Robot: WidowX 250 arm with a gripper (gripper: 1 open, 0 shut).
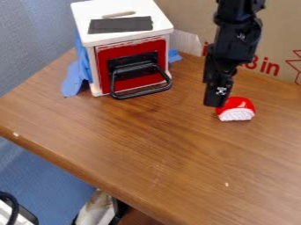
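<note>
My black gripper (217, 95) hangs at the right of centre, just left of and above a red object with a white striped front (235, 111) lying on the wooden table; whether it touches that object or is open cannot be told. To the left stands a small white box-like appliance with a red front (125, 53), a black wire handle at its front and a dark flat slab (119, 25) on top.
A blue cloth (74, 72) lies beside and behind the appliance. A cardboard box (281, 44) stands at the back. The table's left edge drops away to blue surroundings. The middle and front of the table (153, 158) are clear.
</note>
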